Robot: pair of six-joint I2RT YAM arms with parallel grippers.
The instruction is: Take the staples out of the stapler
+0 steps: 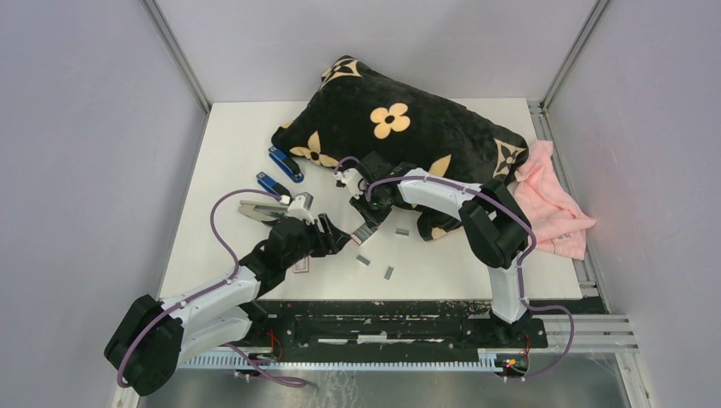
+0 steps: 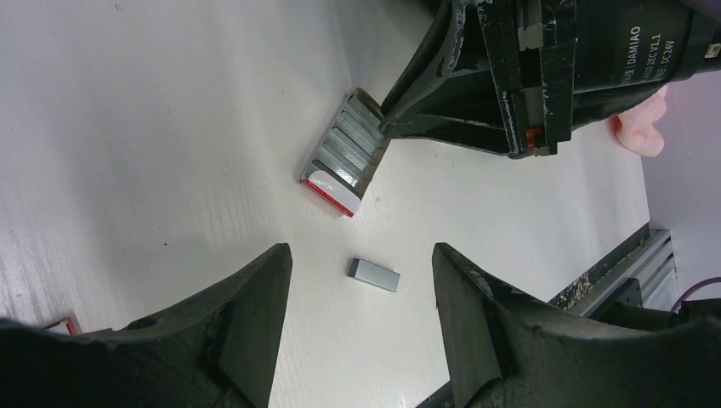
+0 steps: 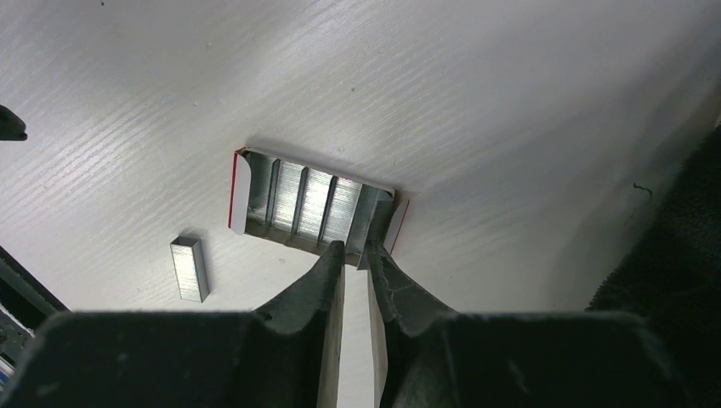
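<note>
An open box of silver staple strips (image 3: 313, 204) lies on the white table, its red-edged flaps showing. My right gripper has its narrowly parted fingertips down at one end of it, at an empty-looking slot; whether they hold anything is unclear. My left gripper is open left of the box, nothing between its fingers. A loose staple strip (image 2: 374, 274) lies beside the box. Two blue staplers (image 1: 285, 165) lie at the back left of the table.
A large black patterned cushion (image 1: 391, 93) fills the back, a pink cloth (image 1: 551, 208) lies at the right, and grey tools (image 1: 255, 210) lie partly behind the left arm. More small strips lie on the front of the table.
</note>
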